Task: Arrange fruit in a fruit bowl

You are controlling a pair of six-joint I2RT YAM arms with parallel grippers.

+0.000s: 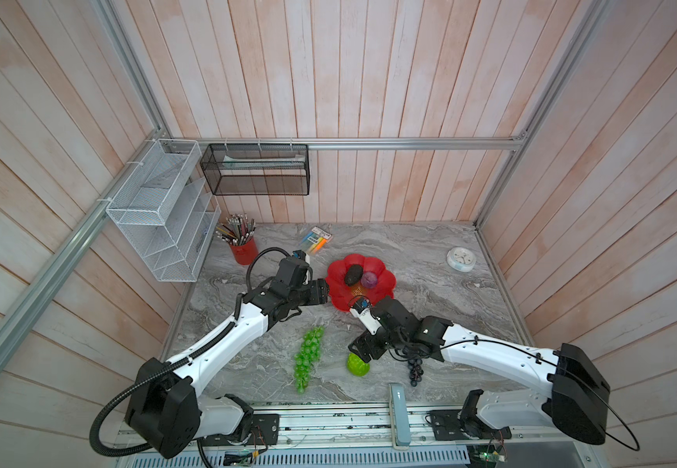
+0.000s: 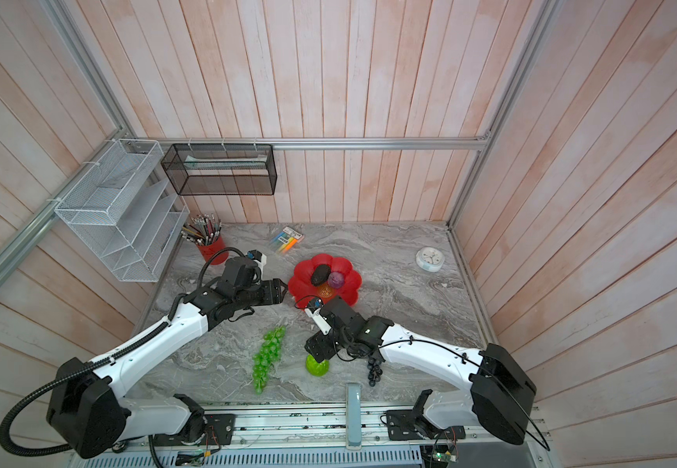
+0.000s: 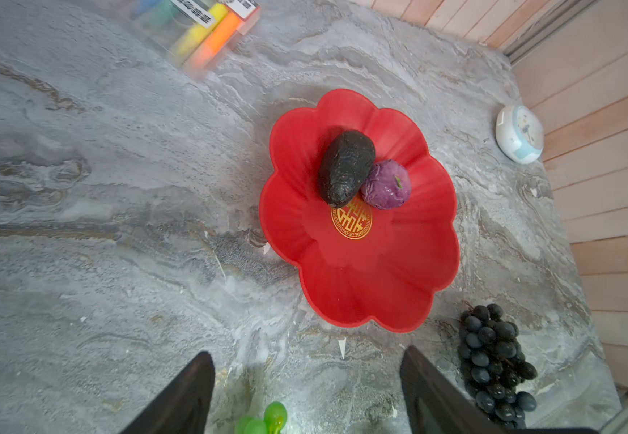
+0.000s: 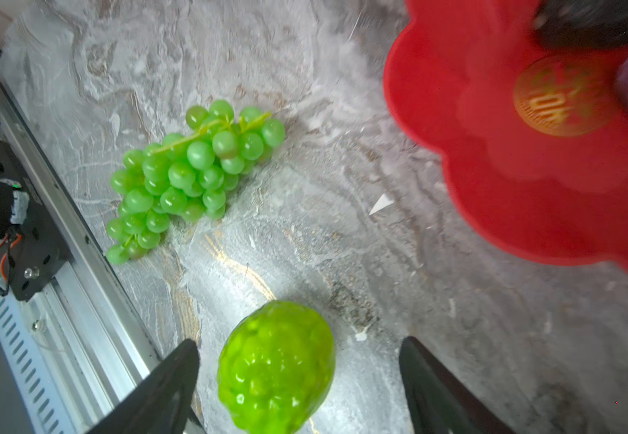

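Note:
A red flower-shaped bowl (image 3: 393,289) holds a dark avocado-like fruit (image 3: 346,167) and a purple round fruit (image 3: 386,185), side by side. My left gripper is open and empty, just left of the bowl. Over the green round fruit (image 4: 276,365) hangs my right gripper, its fingers apart with the fruit seen between them; whether they touch it I cannot tell. Green grapes (image 4: 191,166) lie on the table left of that fruit. The black grapes (image 3: 498,361) lie in front of the bowl to the right, partly hidden by the right arm from above.
A red pen cup (image 1: 245,251) stands at the back left, near a pack of coloured markers (image 1: 315,238). A white round device (image 1: 461,259) sits at the back right. Bare table lies right of the bowl.

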